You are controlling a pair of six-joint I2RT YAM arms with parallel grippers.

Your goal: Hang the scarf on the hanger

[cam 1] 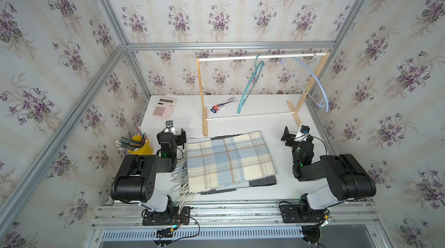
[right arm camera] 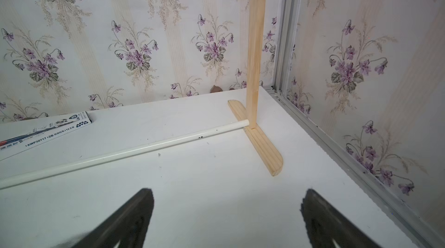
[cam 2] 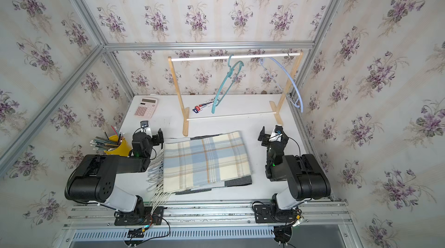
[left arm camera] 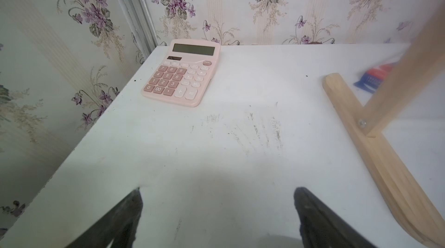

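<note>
A plaid scarf in cream, pale blue and tan lies flat and folded on the table between the two arms. Its white fringe spreads at the left end, and grey cloth shows beneath its edges. From the rack's top bar hang a teal hanger near the middle and a light blue hanger at the right end. My left gripper is open and empty, beside the scarf's far left corner. To the scarf's right stands my right gripper, open and empty as well.
The wooden rack stands behind the scarf, its white lower rod close to the table. A pink calculator lies at the back left. Left of the left arm is a yellow pencil cup. A pencil box rests behind the rod.
</note>
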